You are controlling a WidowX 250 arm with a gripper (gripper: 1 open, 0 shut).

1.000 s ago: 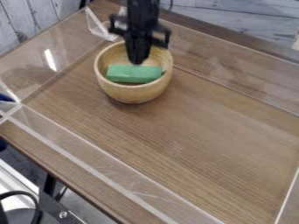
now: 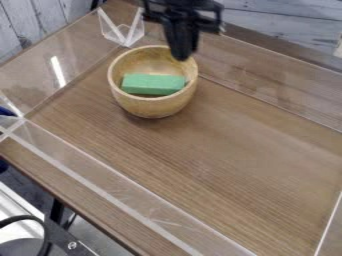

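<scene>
A tan round bowl (image 2: pixel 134 106) sits on the wooden table (image 2: pixel 201 180), upper left of centre, holding a green rectangular block (image 2: pixel 152 84). The dark gripper (image 2: pixel 179 45) hangs blurred above and behind the bowl's right side, partly at the top edge of the view. Its fingers are too blurred to tell how they stand. Nothing is clearly held in it.
A small clear crinkled object (image 2: pixel 122 30) stands behind the bowl at the top left. Black cables (image 2: pixel 27 222) lie at the lower left edge. The table's right and front are clear.
The arm was lower, over the bowl, a second ago, and is now higher. It now hangs a little higher, above the bowl. The block remains in the bowl.
</scene>
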